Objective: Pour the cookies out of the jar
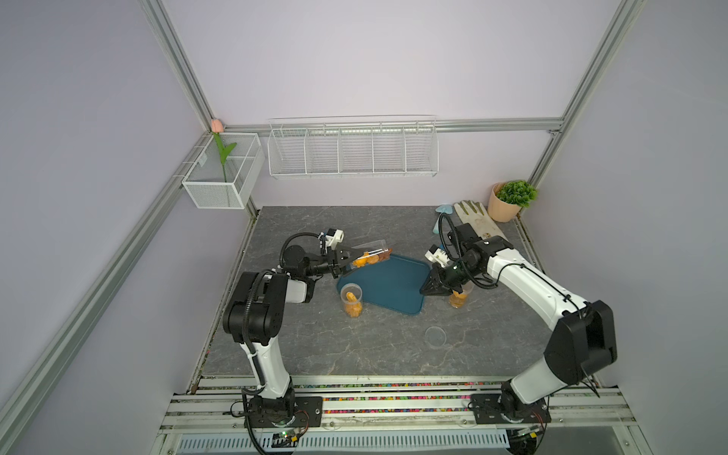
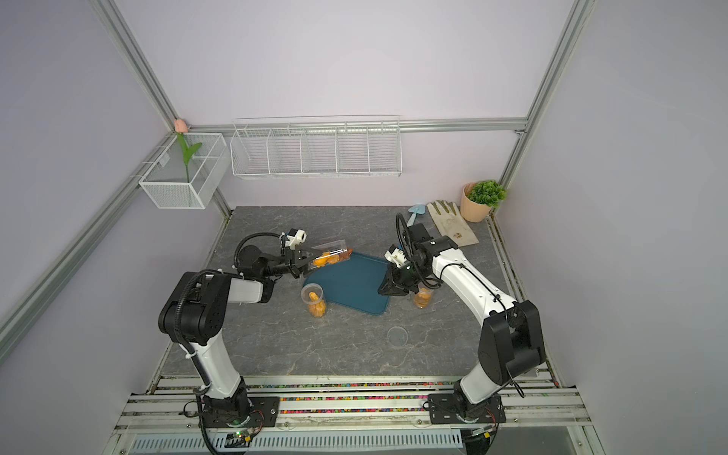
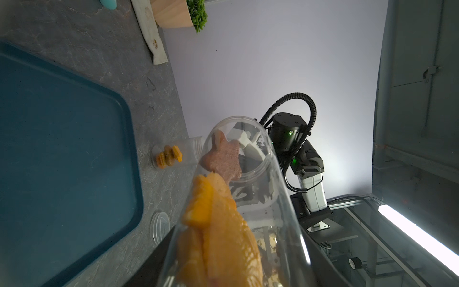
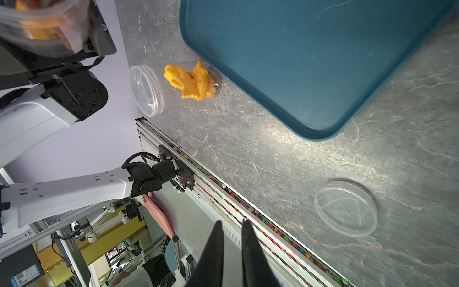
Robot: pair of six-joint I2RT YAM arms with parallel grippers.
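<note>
My left gripper (image 1: 342, 259) is shut on a clear jar (image 1: 370, 254), tilted on its side over the blue tray (image 1: 390, 286), with orange cookies and a reddish one inside near its mouth. A second jar with cookies (image 1: 352, 302) stands by the tray's left side; another (image 1: 458, 297) stands on the right behind my right arm. My right gripper hangs over the tray's right edge, its two dark fingertips close together in the right wrist view; I cannot see anything between them.
A clear lid (image 1: 435, 336) lies at the front of the table. At the back right are a glove (image 1: 474, 217), a blue tool (image 1: 443, 211) and a potted plant (image 1: 509, 203). Wire baskets (image 1: 352, 148) hang on the back wall.
</note>
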